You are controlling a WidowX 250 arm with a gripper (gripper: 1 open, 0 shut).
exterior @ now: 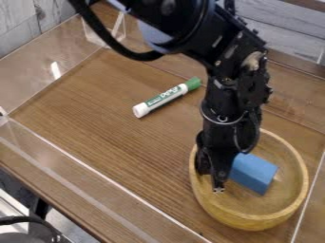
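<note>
The black gripper (219, 175) reaches down into a yellow bowl (249, 216) at the lower right, its fingers at the bowl's left inner side. A blue block (257, 173) lies in the bowl just right of the fingertips. Whether anything is between the fingers is hard to see; the dark parts blur together.
A white and green tube (166, 98) lies on the wooden table (89, 123) above and left of the bowl. The left half of the table is clear, bordered by clear side walls.
</note>
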